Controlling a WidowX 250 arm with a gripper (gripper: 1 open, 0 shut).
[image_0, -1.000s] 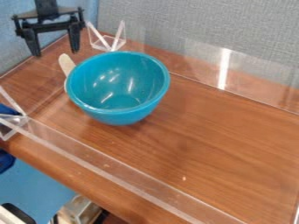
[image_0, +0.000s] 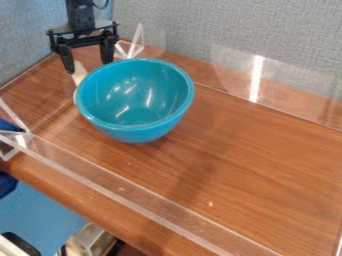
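Note:
My black gripper (image_0: 86, 56) hangs at the upper left, open, its fingers pointing down above the back left of the wooden table. Below it a pale, narrow object (image_0: 79, 74) stands behind a large teal bowl (image_0: 135, 100), partly hidden by it. The bowl appears empty. I cannot tell what the pale object is, or whether a fingertip touches it.
Clear barriers with white braces (image_0: 128, 50) edge the table. A blue object (image_0: 7, 128) is at the left edge. Grey textured walls stand behind. The right half of the table is clear.
My gripper has moved right and lower, closer to the pale object and the bowl. The bowl has not visibly moved.

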